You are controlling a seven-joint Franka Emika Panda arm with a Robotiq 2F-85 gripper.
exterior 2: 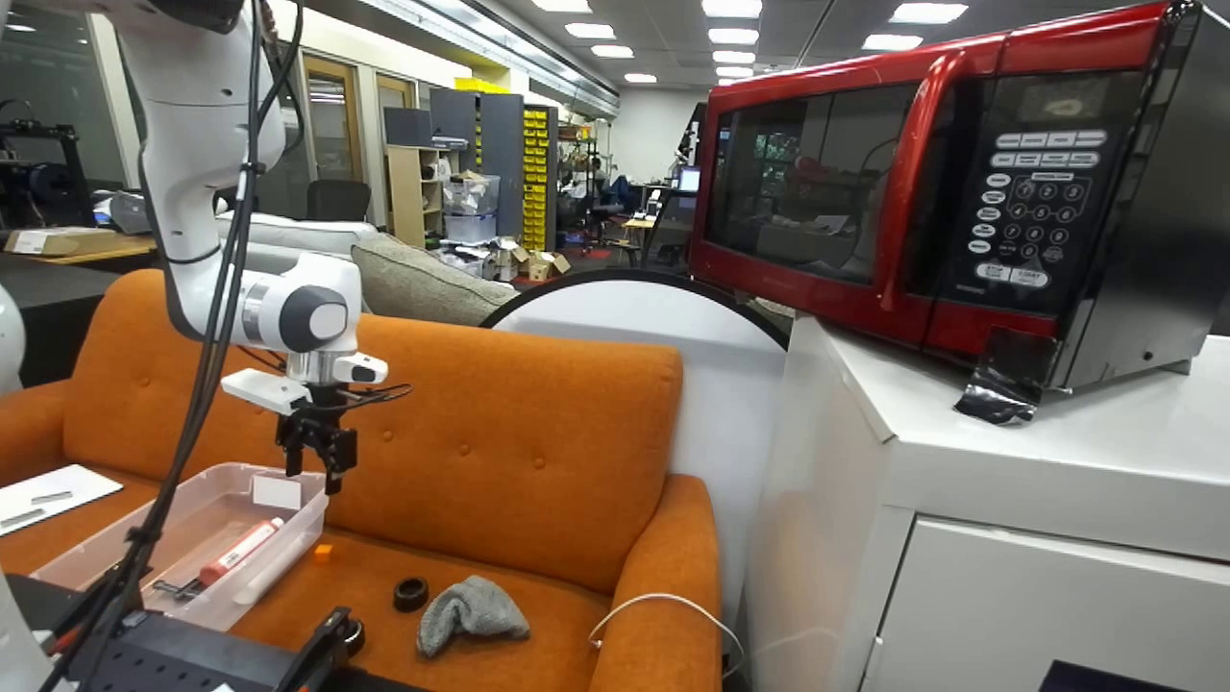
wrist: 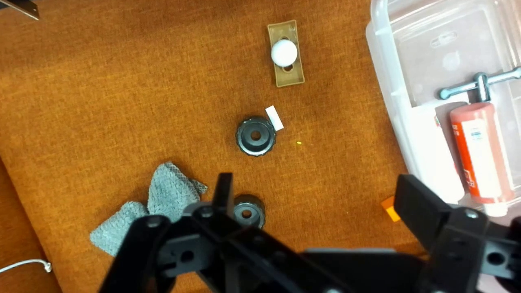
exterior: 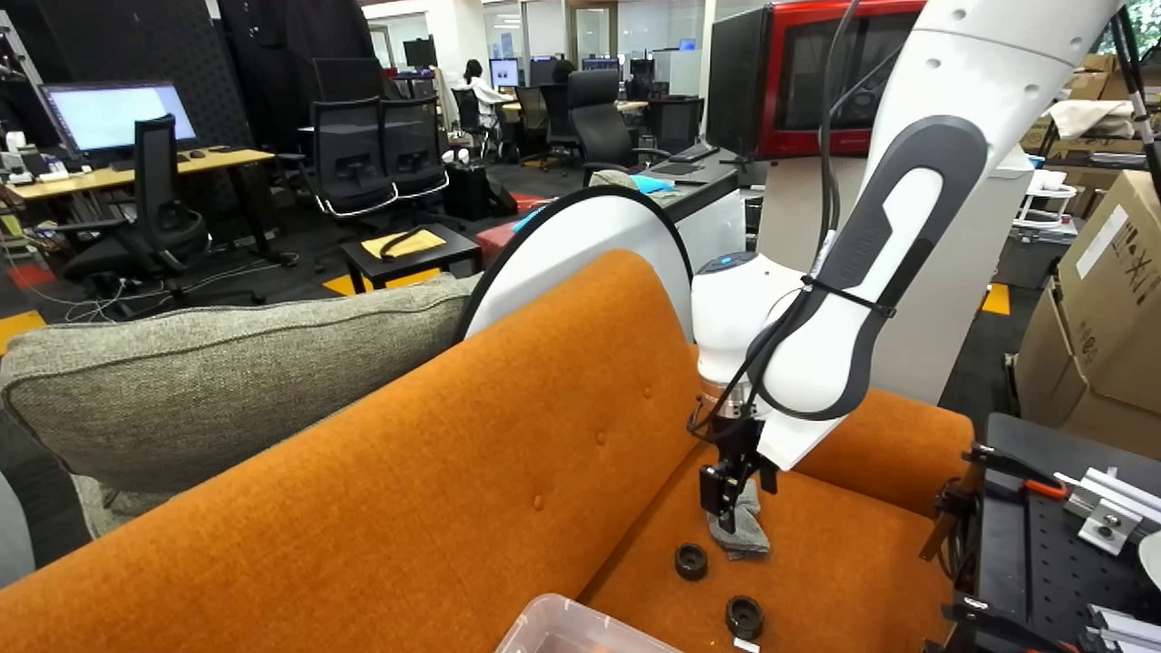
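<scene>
My gripper stands open over the sofa seat, nothing between its fingers. In the second exterior view the gripper (exterior 2: 314,475) hangs above the seat, near the inner corner of the clear plastic bin (exterior 2: 308,536). Two black ring-shaped knobs lie on the seat; one knob (wrist: 256,136) is in full view, while the other knob (wrist: 249,211) is partly covered by the left finger. A grey cloth (wrist: 171,193) lies crumpled beside them, its lower part hidden by the gripper. Close to the right finger, a small orange block (wrist: 390,208) rests on the seat.
Inside the bin are a red-and-white tube (wrist: 481,156) and a metal T-handle (wrist: 481,85). A tan piece with a white ball (wrist: 284,53) and a white strip (wrist: 274,118) lie on the seat. The sofa backrest (exterior: 457,468) and clamp-edged black table (exterior: 1023,544) flank the seat.
</scene>
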